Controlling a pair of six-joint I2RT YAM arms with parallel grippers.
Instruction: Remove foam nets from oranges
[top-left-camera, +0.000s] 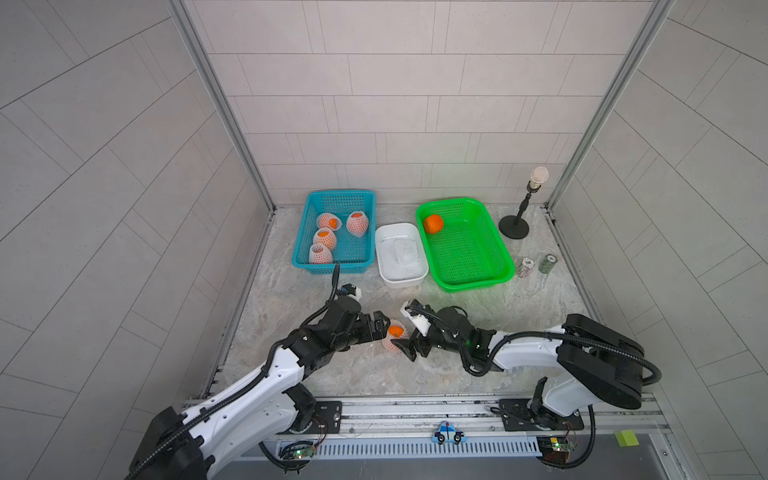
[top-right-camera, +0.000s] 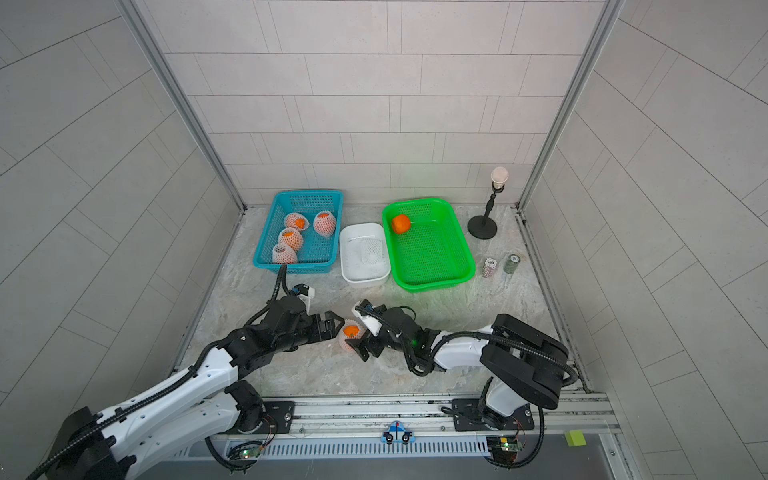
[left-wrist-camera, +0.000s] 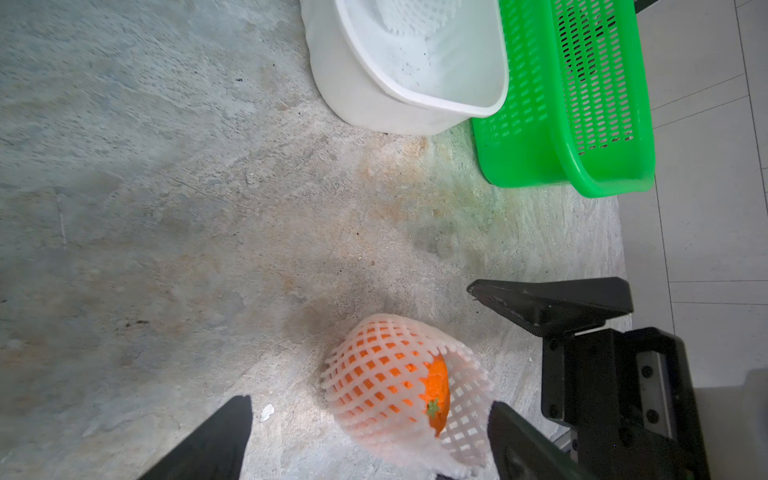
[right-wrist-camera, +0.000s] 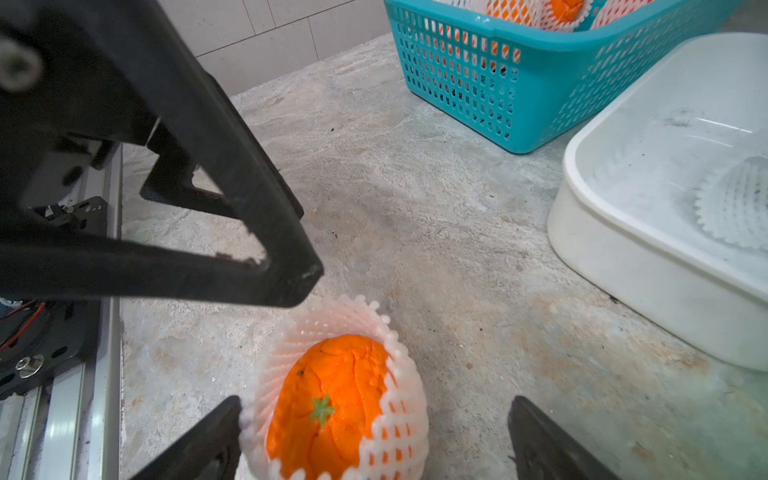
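Observation:
An orange in a pink foam net (right-wrist-camera: 328, 400) lies on the table front between my grippers, its top showing through the net's open end (left-wrist-camera: 408, 384). My left gripper (top-left-camera: 377, 326) is just left of it. My right gripper (top-left-camera: 406, 340) stands open at its right side, fingers round the net's near end in the wrist view. Netted oranges (top-left-camera: 357, 224) sit in the blue basket (top-left-camera: 300, 240); a bare orange (top-left-camera: 433, 224) is in the green basket (top-left-camera: 480, 264). The white tray (top-right-camera: 364, 272) holds a pale net-like piece (left-wrist-camera: 416, 12).
A lamp on a black stand (top-left-camera: 513, 226) and two small cans (top-left-camera: 547, 262) are at the right. A toy car (top-left-camera: 448, 432) sits on the front rail. The table's left side has some free room.

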